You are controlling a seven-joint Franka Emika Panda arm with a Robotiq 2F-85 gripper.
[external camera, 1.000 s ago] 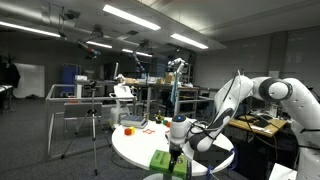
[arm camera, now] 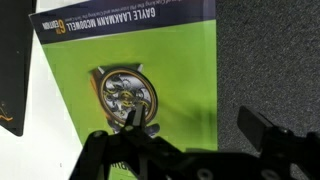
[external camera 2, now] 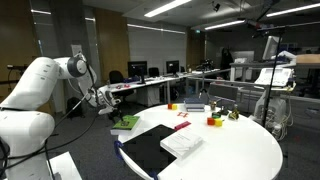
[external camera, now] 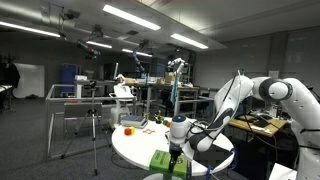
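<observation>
A green book [arm camera: 185,80] with a dark purple band and a round mechanical picture on its cover lies flat at the edge of the white table [arm camera: 45,140]. Part of it sticks out beyond the tabletop, with dark carpet visible past its right side in the wrist view. My gripper is open above it and straddles that side: one finger is over the cover, the other over the carpet. Nothing is between the fingers. From outside, the book [external camera: 167,165] shows at the near table edge below the gripper; whether they touch I cannot tell.
On the round white table stand a black flat panel [external camera 2: 160,150], a white box-like object [external camera 2: 182,143] and a small red item [external camera 2: 181,126]. Red and yellow objects [external camera 2: 214,122] sit farther over. The table's right part is clear.
The arm's lower end has not visibly shifted in exterior view 1. The green book has not visibly moved.
</observation>
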